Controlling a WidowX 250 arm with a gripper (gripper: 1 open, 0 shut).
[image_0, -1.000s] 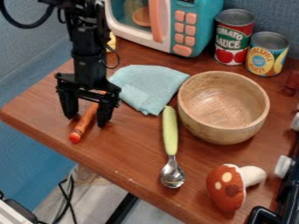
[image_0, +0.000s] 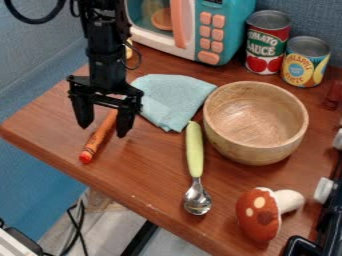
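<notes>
My black gripper hangs at the left of the wooden table, its two fingers spread apart above an orange stick-like object, which lies on the table. Nothing shows held between the fingers. A folded light-blue cloth lies just right of the gripper. A spoon with a pale green handle lies in the middle, beside a wooden bowl.
A toy microwave and two cans, tomato sauce and a yellow one, stand at the back. A toy mushroom lies front right. The table's left edge is near the gripper.
The gripper has risen slightly since about a second ago, and more of the orange object shows below it. The other objects have not moved.
</notes>
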